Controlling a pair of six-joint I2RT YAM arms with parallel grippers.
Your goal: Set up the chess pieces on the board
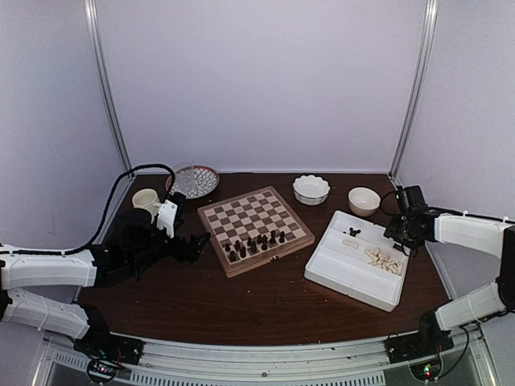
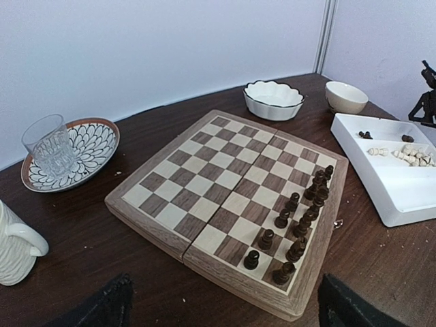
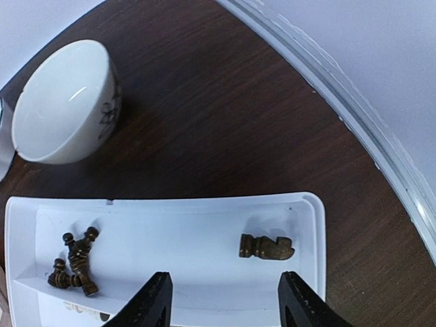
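Note:
The chessboard (image 1: 248,217) carries dark pieces along its near-right side, including a dark pawn (image 2: 251,259). My right gripper stands open over the far compartment of the white tray (image 1: 339,269), a lone dark knight (image 3: 266,248) ahead of its fingers on the right. A cluster of dark pieces (image 3: 80,262) lies at that compartment's left end. Pale pieces (image 2: 415,155) lie in another compartment. My left gripper (image 1: 193,245) is open at the board's left, with nothing between its fingers.
A white bowl (image 3: 61,102) and a scalloped bowl (image 1: 311,187) stand behind the tray and board. A mug (image 1: 145,200) and a patterned plate (image 2: 71,170) with a glass are at the back left. The front of the table is clear.

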